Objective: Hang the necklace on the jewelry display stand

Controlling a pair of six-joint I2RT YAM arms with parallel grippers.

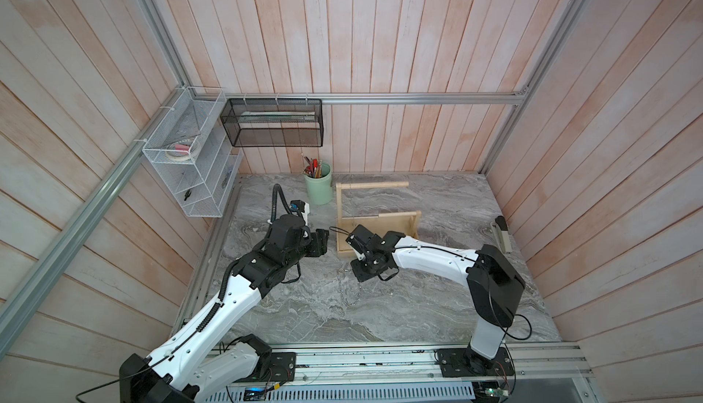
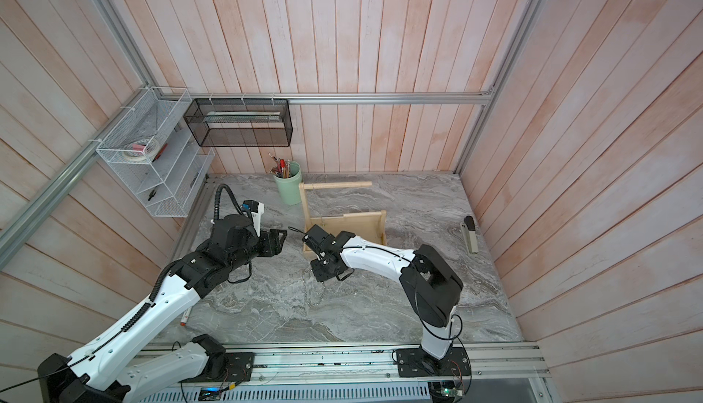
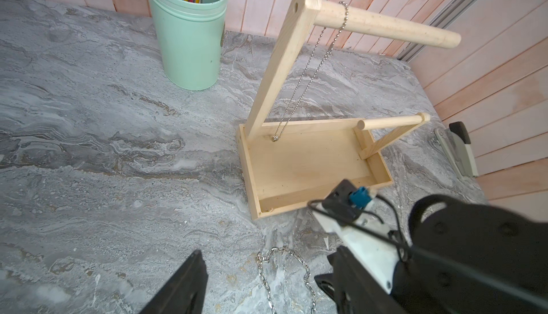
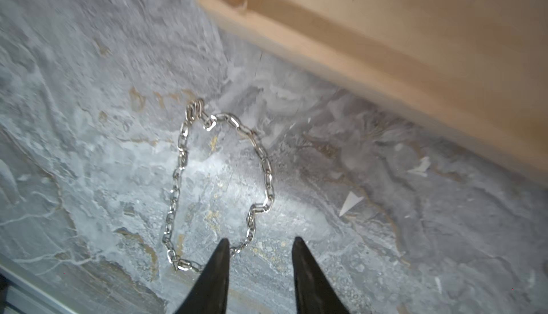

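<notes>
A silver chain necklace (image 4: pixel 268 177) lies in a loose loop on the marble table, in front of the wooden stand (image 3: pixel 280 62). A beaded chain (image 3: pixel 308 85) hangs over the stand's upper bar. My right gripper is open above the necklace, its fingertips over the loop's lower part, with nothing seen held. My left gripper (image 1: pixel 319 241) stands open and raised, left of the stand and beside the right one; in its wrist view the right arm covers part of the stand's front.
A green pen cup (image 3: pixel 188 40) stands behind, left of the stand. A stapler-like object (image 3: pixel 462 151) lies to the right. Wire baskets (image 1: pixel 271 132) hang on the walls. The table's front and left are mostly clear.
</notes>
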